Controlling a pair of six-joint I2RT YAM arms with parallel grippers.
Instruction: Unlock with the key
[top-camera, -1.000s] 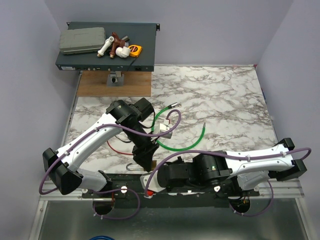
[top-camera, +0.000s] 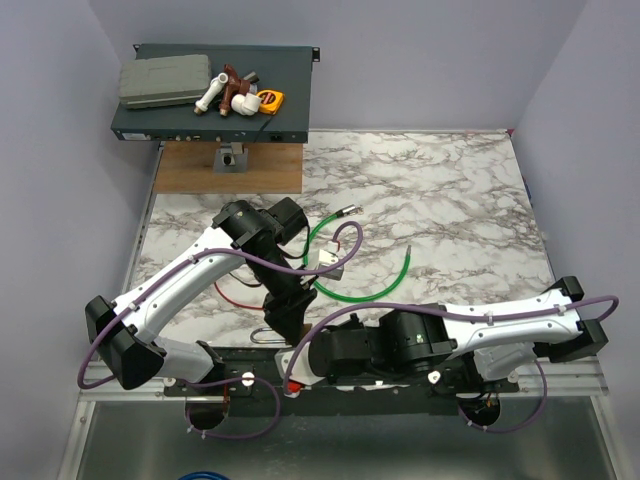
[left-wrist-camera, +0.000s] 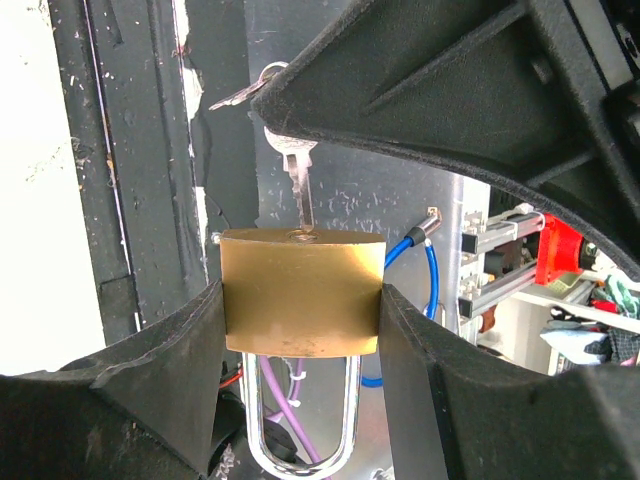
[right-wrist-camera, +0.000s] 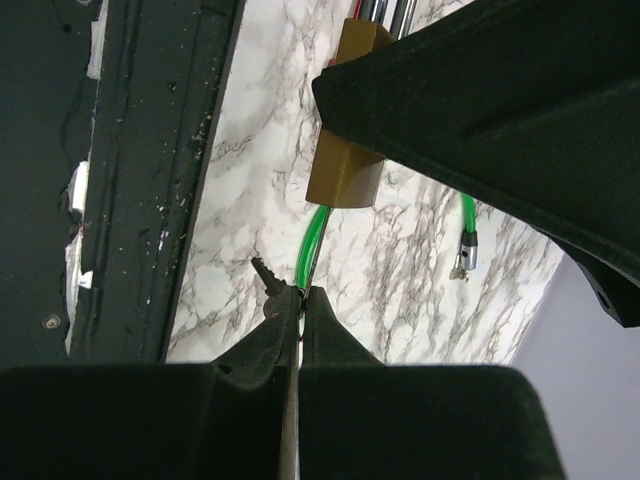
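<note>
In the left wrist view my left gripper is shut on a brass padlock (left-wrist-camera: 300, 290), its steel shackle hanging down. A silver key (left-wrist-camera: 300, 170) stands at the keyhole on the body's top face, with a second key (left-wrist-camera: 238, 94) on its ring, partly hidden by a black finger above. In the right wrist view my right gripper is shut on the head of the key at the padlock's keyhole, a loose key (right-wrist-camera: 266, 275) dangling beside it. The padlock (right-wrist-camera: 345, 175) is above it in that view. From the top, both grippers meet at the front edge, largely hidden by the arms.
A green hose (top-camera: 375, 295) and thin red wire lie on the marble top (top-camera: 440, 200). A dark raised shelf (top-camera: 290, 80) with a grey case and tools stands at the back left. The marble at back right is clear.
The right arm has shifted very slightly near its wrist at the front edge; the left arm looks still.
</note>
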